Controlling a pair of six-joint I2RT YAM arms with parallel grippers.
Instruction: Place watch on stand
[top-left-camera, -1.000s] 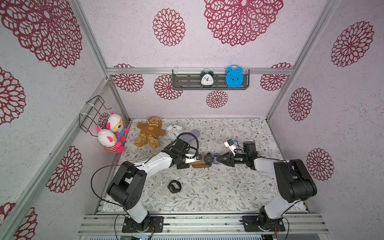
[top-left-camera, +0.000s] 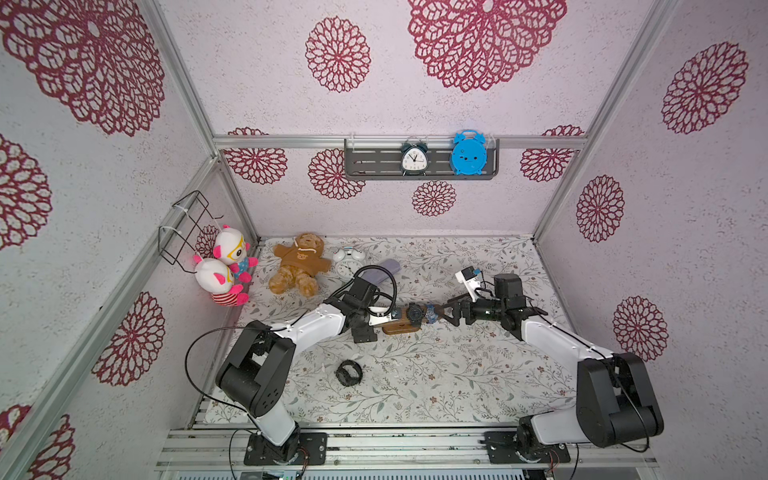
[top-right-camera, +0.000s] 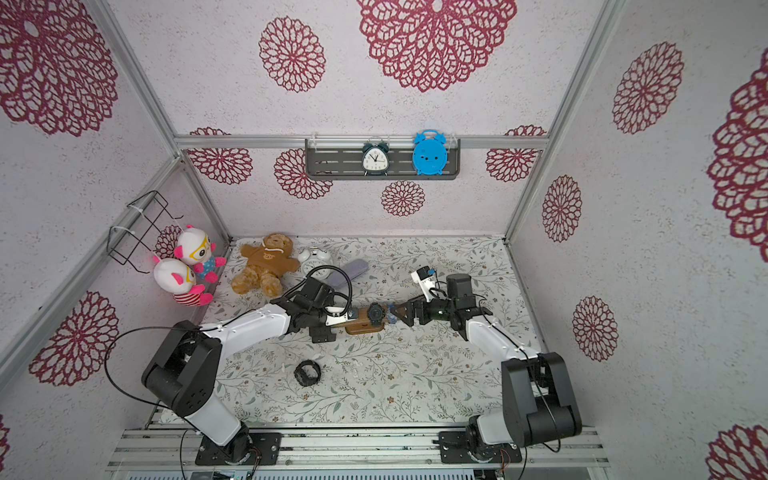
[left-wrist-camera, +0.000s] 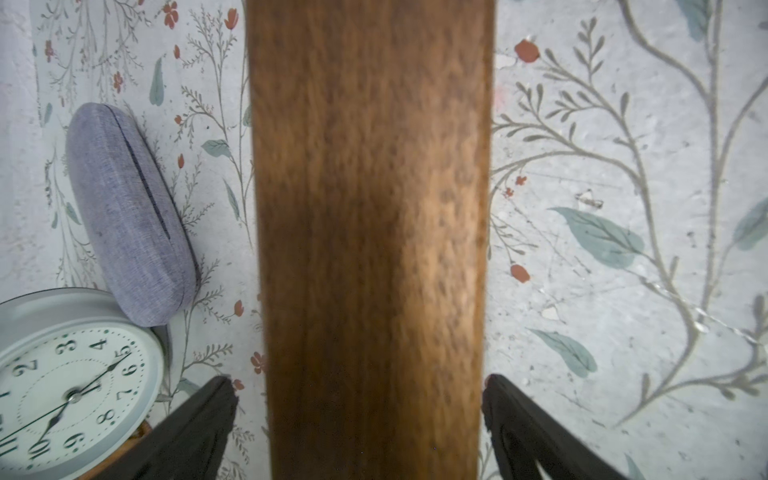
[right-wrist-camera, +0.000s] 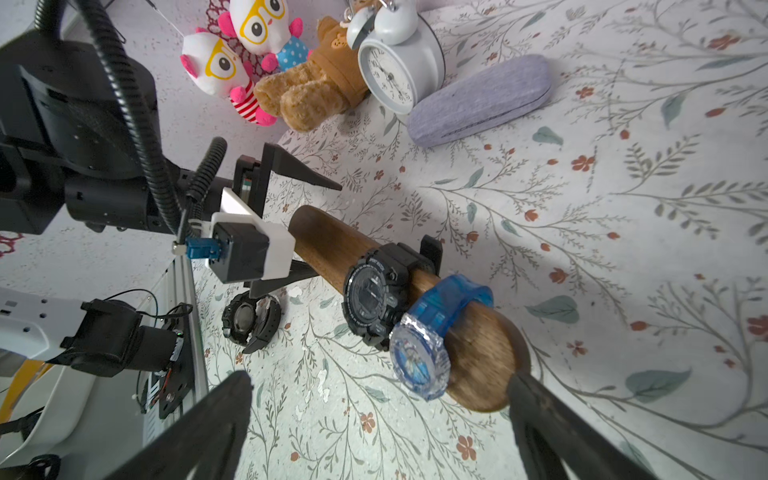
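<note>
The wooden watch stand (right-wrist-camera: 329, 249) lies in mid table, bearing a black watch (right-wrist-camera: 369, 292) and, at its right end, a blue watch (right-wrist-camera: 421, 357). Another black watch (top-left-camera: 349, 373) lies loose at the front left. My left gripper is open over the stand's left part, whose bare wood fills the middle of the left wrist view between the fingers, too close to tell contact. My right gripper stands open just off the stand's right end, by the blue watch, holding nothing.
A teddy bear (top-left-camera: 302, 264), a white alarm clock (right-wrist-camera: 392, 76) and a grey-purple case (right-wrist-camera: 480, 100) stand behind the stand. Two plush toys (top-left-camera: 216, 280) sit at the left wall. The front right of the table is clear.
The right arm's elbow has swung toward the front and its gripper has shifted slightly up in the top left view. The left arm is almost unchanged.
</note>
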